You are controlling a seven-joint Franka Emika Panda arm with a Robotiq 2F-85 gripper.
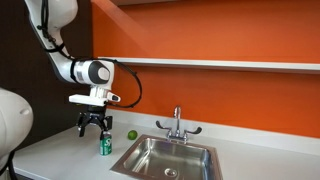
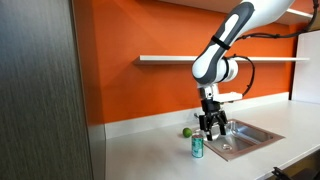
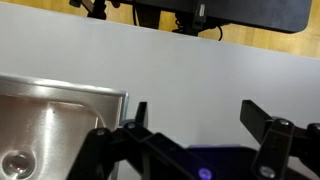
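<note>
A green can (image 1: 105,145) stands upright on the counter, left of the sink; it shows teal (image 2: 197,147) in the second exterior view. My gripper (image 1: 92,130) points down near the can, slightly left of it in the first exterior view. From the other side, the gripper (image 2: 213,133) appears right of the can and a bit higher. In the wrist view the fingers (image 3: 140,115) are spread wide, with bare counter visible between them, so the gripper is open. No can is recognisable in the wrist view.
A green round fruit (image 1: 132,135) lies behind the can near the wall. The metal sink (image 1: 165,160) with its faucet (image 1: 178,125) is to the right. A white shelf (image 1: 200,64) runs along the orange wall. Free counter surrounds the can.
</note>
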